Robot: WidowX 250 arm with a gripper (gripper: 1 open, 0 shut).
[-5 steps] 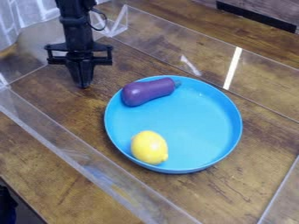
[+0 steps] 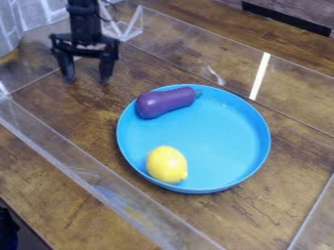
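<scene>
My black gripper (image 2: 85,61) is at the upper left, blurred, standing open above the wooden table with nothing visible between its fingers. To its lower right a light blue plate (image 2: 217,146) holds a purple eggplant (image 2: 164,102) near its upper left rim and a yellow lemon (image 2: 167,164) near its lower left.
Clear plastic barriers run along the table's left side and across the right. A white strip (image 2: 260,75) lies at the upper right. The bare wood (image 2: 92,117) left of the plate is free.
My gripper has risen slightly and looks blurred with motion. The plate, eggplant and lemon have stayed where they were.
</scene>
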